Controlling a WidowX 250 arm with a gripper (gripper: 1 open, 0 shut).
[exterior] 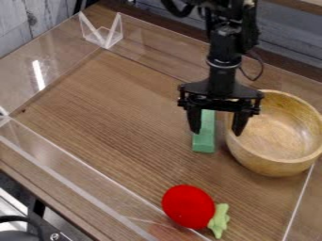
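My black gripper [219, 113] hangs open, its fingers spread either side of a long green block [204, 141] on the wooden table. A tan oval bowl [283, 151] lies just right of the block, with the gripper's right fingers near its left rim. The block's far end is hidden under the gripper.
A red object [187, 203] with a pale green top lies near the front right. A clear plastic piece [98, 30] is at the back left. The left and middle of the table [101, 122] are otherwise clear.
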